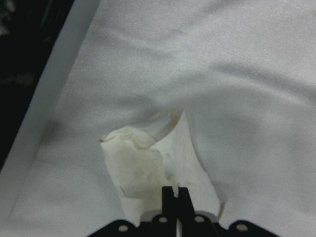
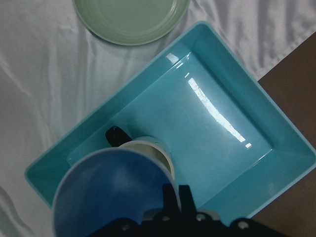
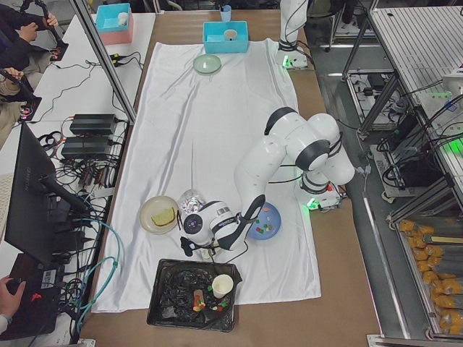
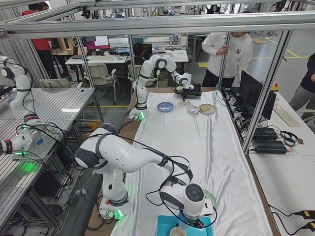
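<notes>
In the left wrist view my left gripper is shut on a crumpled white paper piece (image 1: 133, 168) lying on the cloth beside the black bin (image 3: 181, 303). In the right wrist view my right gripper is shut on the rim of a blue cup (image 2: 108, 187), held over the blue tray (image 2: 266, 123). A white cup (image 2: 153, 150) and a black item (image 2: 116, 136) sit in the tray, partly hidden by the blue cup.
A green plate (image 3: 207, 63) lies near the blue tray. A beige plate (image 3: 152, 210), crumpled foil (image 3: 192, 200) and a blue plate (image 3: 268, 228) are near the left arm. The cloth's middle is clear.
</notes>
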